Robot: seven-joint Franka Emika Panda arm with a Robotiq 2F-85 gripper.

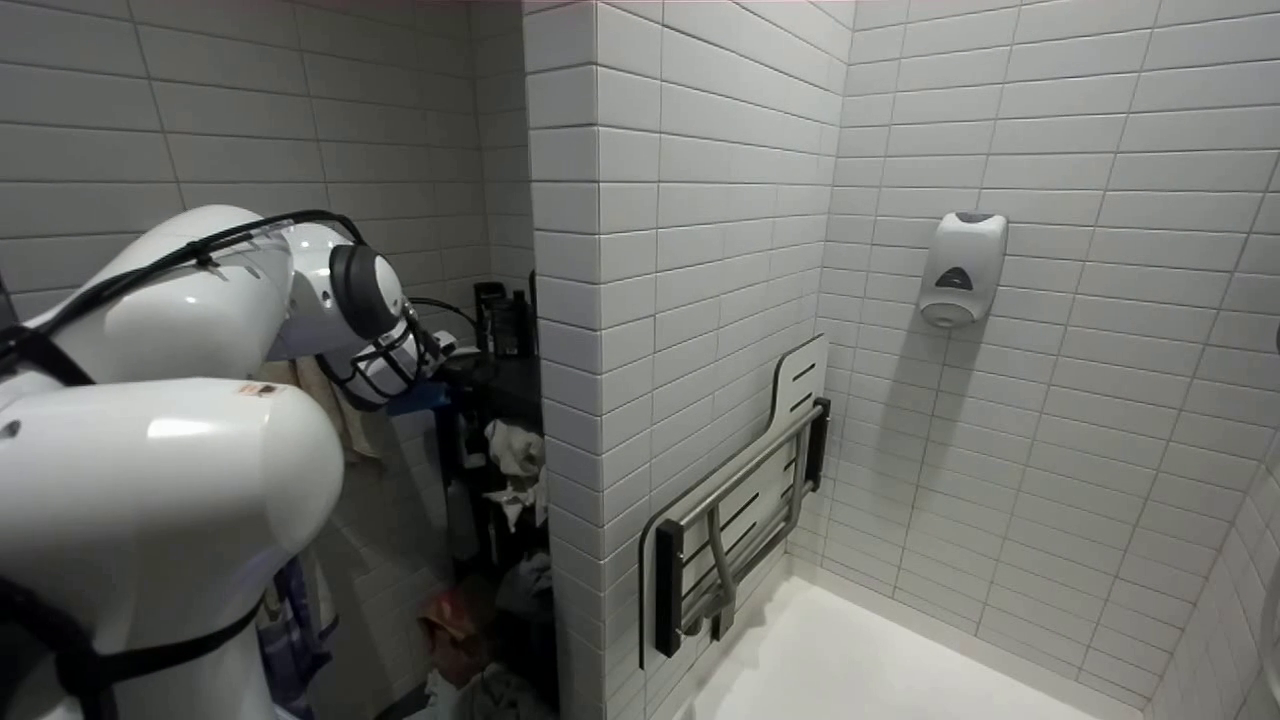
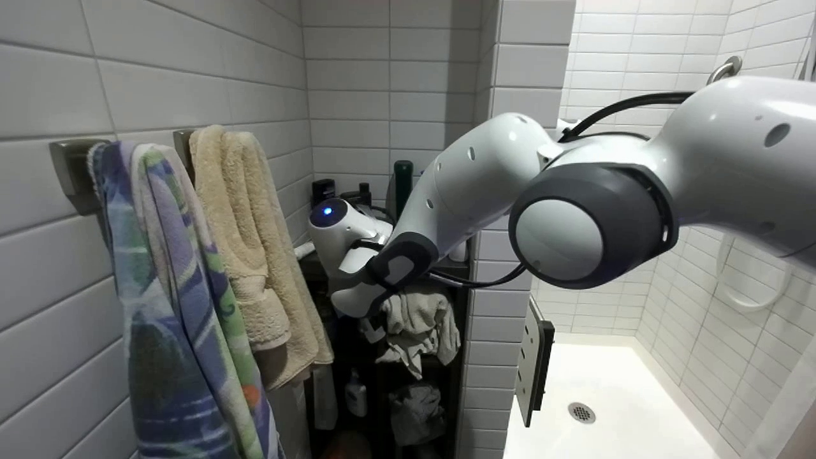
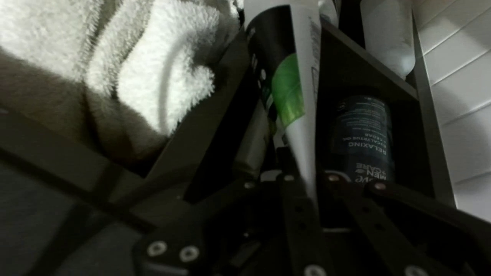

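Observation:
In the wrist view a black, white and green tube (image 3: 287, 82) stands lengthwise ahead of my gripper. The fingers are shut on its flat, narrow end, which runs down between the dark fingers. Part of the tube's far end is cut off by the frame's top edge. Behind it lies a dark bin, with a dark "Men+Care" bottle (image 3: 361, 133) to the right of the tube. The exterior views show the arm's wrist (image 2: 336, 229) over the shelf corner, but the fingers and tube are hidden there.
A cream towel (image 3: 170, 69) fills the space left of the bin. White tiled wall (image 3: 465, 105) rises close on the right. Hanging towels (image 2: 245, 252) flank the arm, and a tiled partition (image 1: 570, 300) stands beside the dark shelf (image 1: 510, 390).

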